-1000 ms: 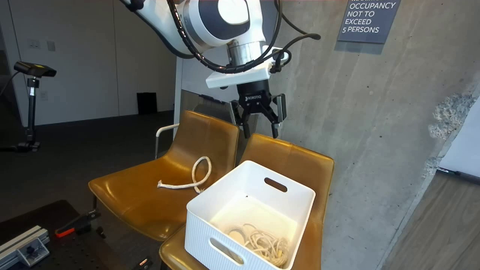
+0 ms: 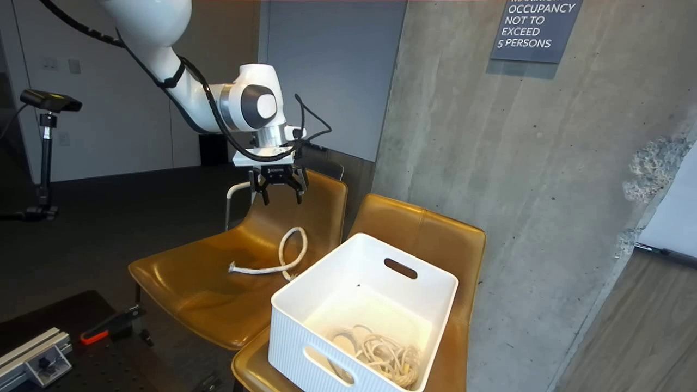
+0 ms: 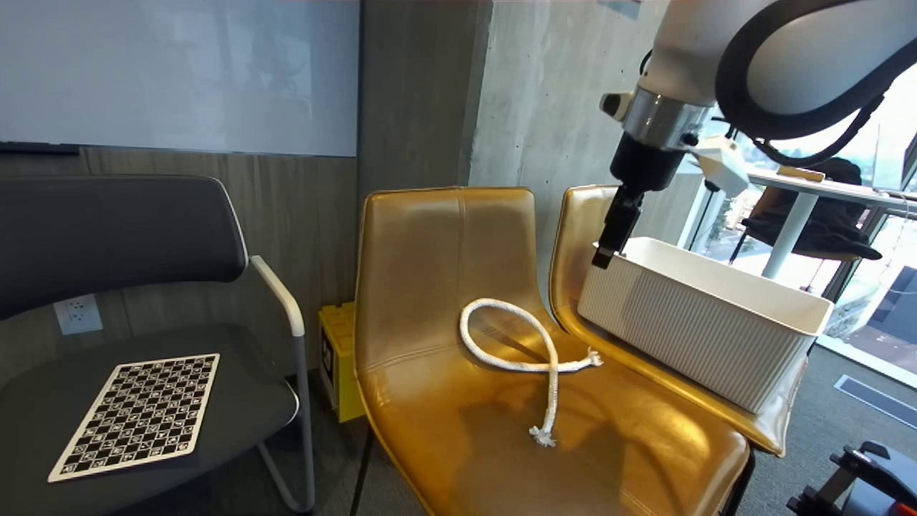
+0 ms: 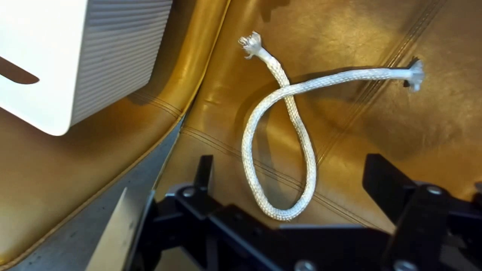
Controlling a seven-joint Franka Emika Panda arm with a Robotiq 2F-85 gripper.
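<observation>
A thick white rope (image 3: 516, 367) with frayed ends lies on the seat of a tan leather chair (image 3: 447, 258). In the wrist view the rope (image 4: 247, 149) forms one loop, its two ends crossing near the top. My gripper (image 2: 281, 196) hangs above that chair, apart from the rope. Its fingers (image 4: 384, 185) stand wide open, and the loop shows between and beyond them with nothing held. On the neighbouring tan chair sits a white ribbed bin (image 2: 398, 251); a tangle of thin cord (image 2: 390, 359) lies in its near end.
A dark chair (image 3: 120, 232) holding a checkered board (image 3: 142, 413) stands to one side, a yellow case (image 3: 340, 361) beside it. A concrete wall (image 2: 523, 196) rises behind the bin. Black clamps and a metal rail (image 2: 32, 356) are at the front left.
My arm has swung left in exterior view 1, from above the bin's chair to above the chair with the rope. The rope and bin have stayed in place.
</observation>
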